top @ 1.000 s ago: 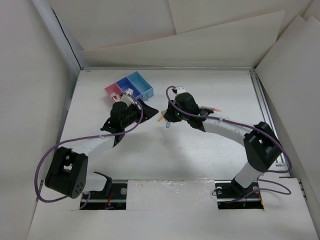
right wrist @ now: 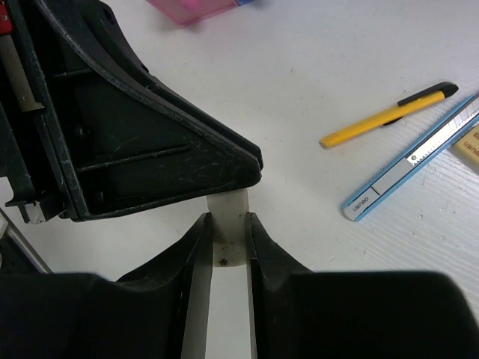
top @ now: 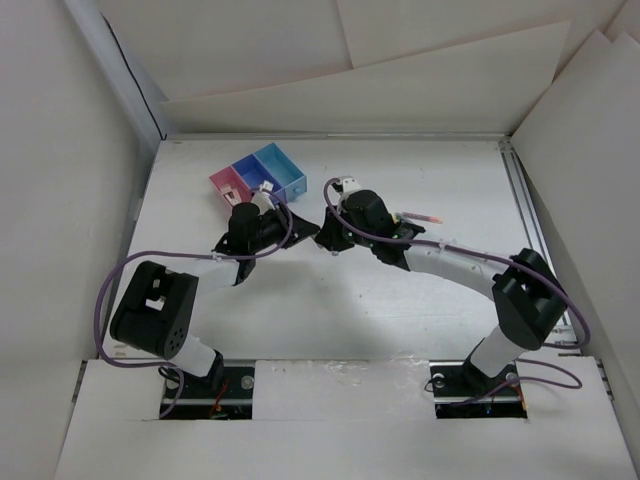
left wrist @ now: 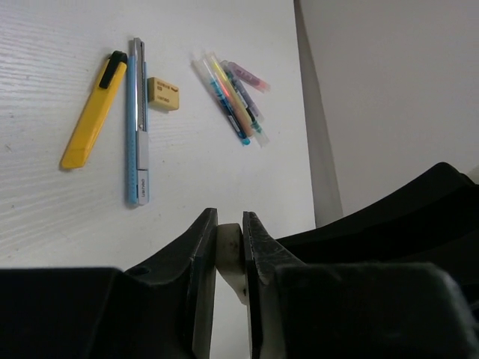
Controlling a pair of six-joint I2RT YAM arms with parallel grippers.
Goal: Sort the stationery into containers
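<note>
In the middle of the table my left gripper and right gripper meet, both shut on one small whitish object (right wrist: 228,247), apparently an eraser. Below them in the wrist views lie a yellow cutter (left wrist: 93,112), a blue-and-silver cutter (left wrist: 138,157), a tan eraser (left wrist: 164,93) and a cluster of pens and markers (left wrist: 234,97). A three-compartment container (top: 280,160), pink, dark blue and light blue, stands behind my left gripper at the back left, with items in it partly hidden.
White walls surround the table (top: 350,310) at the back and sides. The front half of the table is clear; the back right holds only the loose stationery.
Over the last second my two grippers have come together around the whitish object, the right one moving left. The left arm's base joints have swung slightly.
</note>
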